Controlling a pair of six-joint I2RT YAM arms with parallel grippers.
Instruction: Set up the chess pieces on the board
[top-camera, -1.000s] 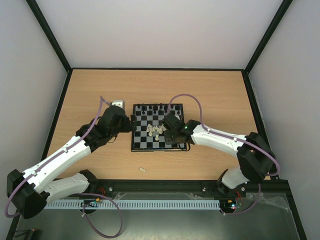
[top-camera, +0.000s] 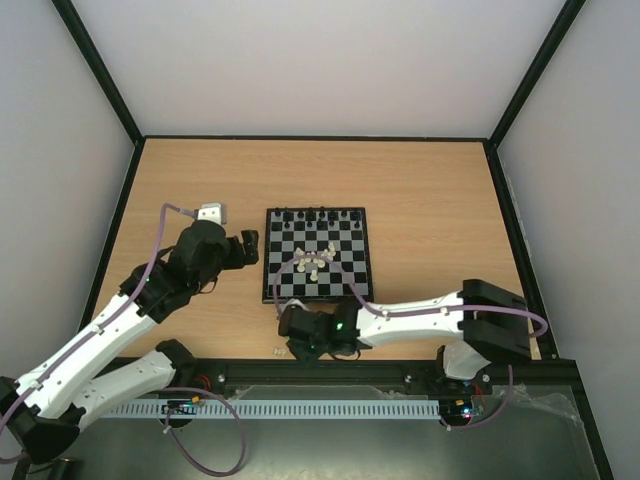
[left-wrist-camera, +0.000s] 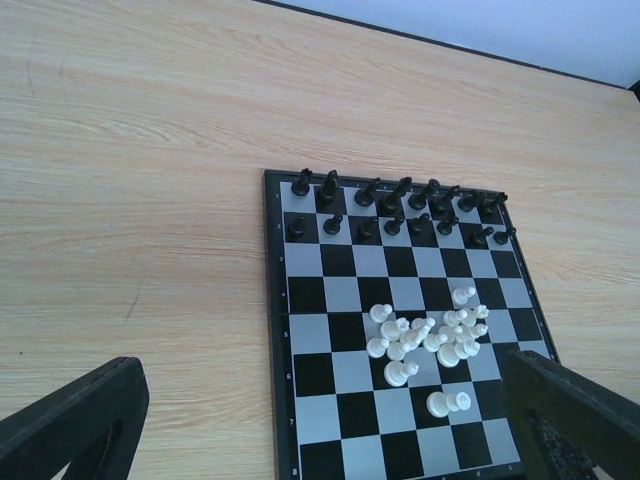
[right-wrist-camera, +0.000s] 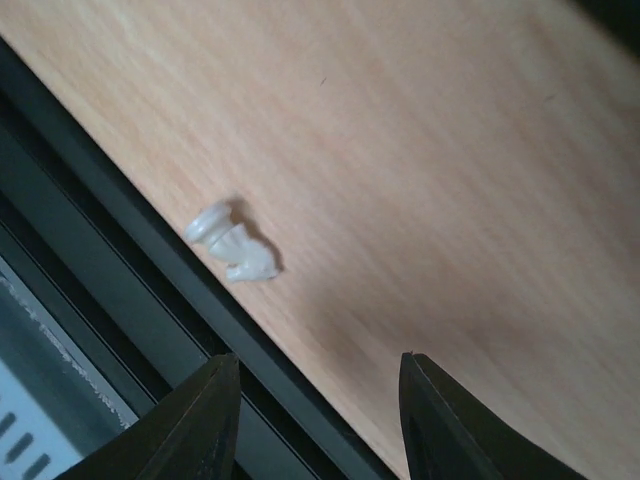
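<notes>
On the chessboard the black pieces stand in two rows along the far side. White pieces are clustered loosely around the middle and near half, several upright or leaning together. One white knight-like piece lies on its side on the bare table close to the front rail. My right gripper is open over that front edge, the fallen piece ahead of its fingers and nothing between them. To the left of the board, my left gripper is open and empty, its fingers spread wide in the left wrist view.
A dark frame rail borders the table's front edge, very near the fallen piece. The right forearm crosses just in front of the board. Bare table lies behind and right of the board.
My right arm has swung from over the board's right side toward the front left edge, by the loose white piece. The left arm has drawn back slightly to the left.
</notes>
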